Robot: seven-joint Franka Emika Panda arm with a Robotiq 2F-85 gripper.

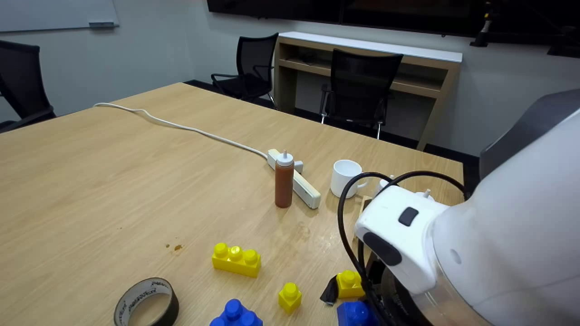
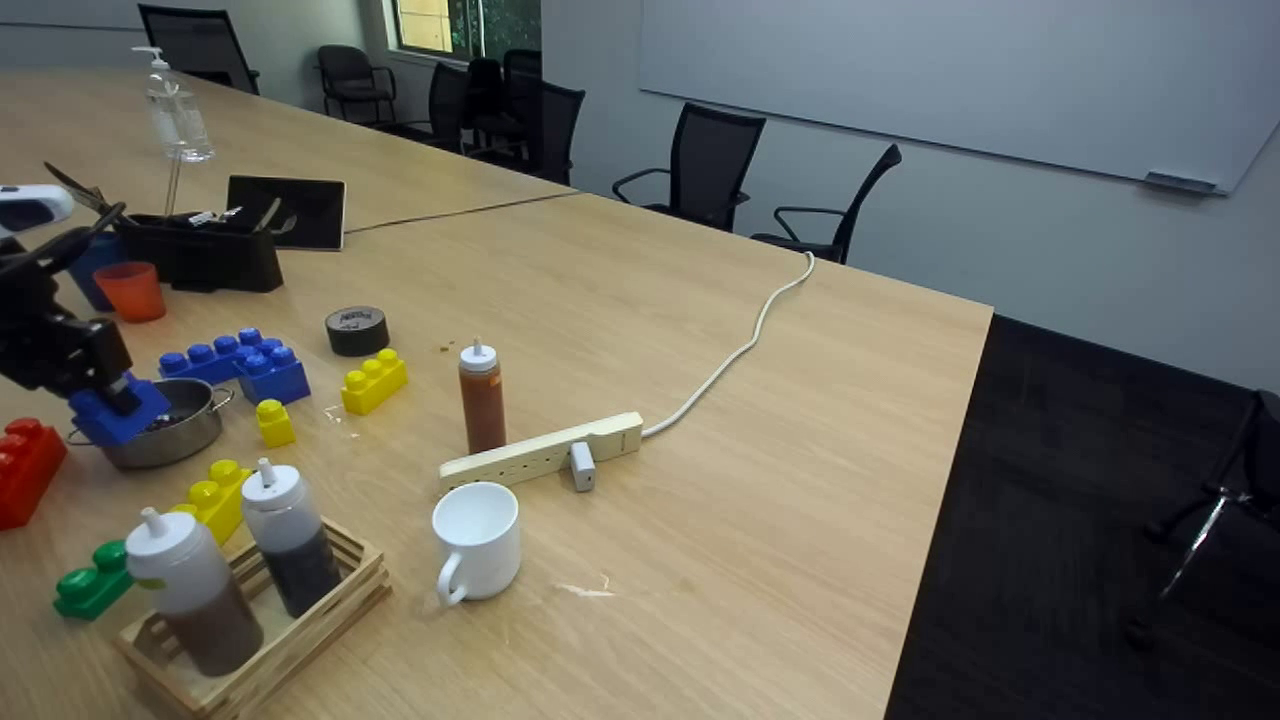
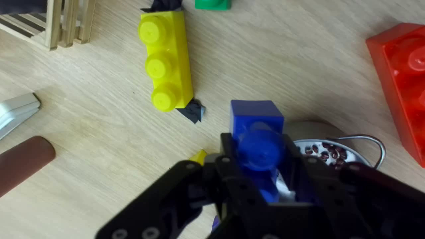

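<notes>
My gripper is shut on a blue block (image 3: 258, 113), whose round stud shows between the dark fingers in the wrist view. In exterior view 2 the held blue block (image 2: 118, 414) hangs at the metal pot (image 2: 180, 434), in front of or over its near side. Dark red beans (image 3: 326, 153) lie in the pot, which the gripper partly hides in the wrist view. Whether block and pot touch, I cannot tell. At the lower edge of exterior view 1 the same blue block (image 1: 354, 314) peeks out beside the arm.
Around the pot lie a red block (image 2: 24, 468), a yellow block (image 3: 167, 59) with black tape, a small yellow block (image 2: 275, 422) and more blue blocks (image 2: 274, 372). A wooden crate (image 2: 348, 576) holds two sauce bottles. The table's far right in exterior view 2 is clear.
</notes>
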